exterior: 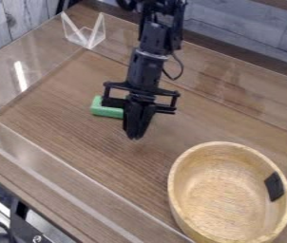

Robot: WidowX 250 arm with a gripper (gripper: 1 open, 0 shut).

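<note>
In the camera view, the black robot arm reaches down from the top centre to its gripper [137, 129], which hangs over the middle of the wooden table and is shut, with nothing visible between its fingers. A green object [105, 108] lies on the table just left of and behind the gripper, partly hidden by the arm.
A large pale round bowl [197, 195] with a dark patch inside its rim stands at the front right. A clear plastic piece [86, 28] is at the back left. The left and front-left of the table [70, 152] are clear.
</note>
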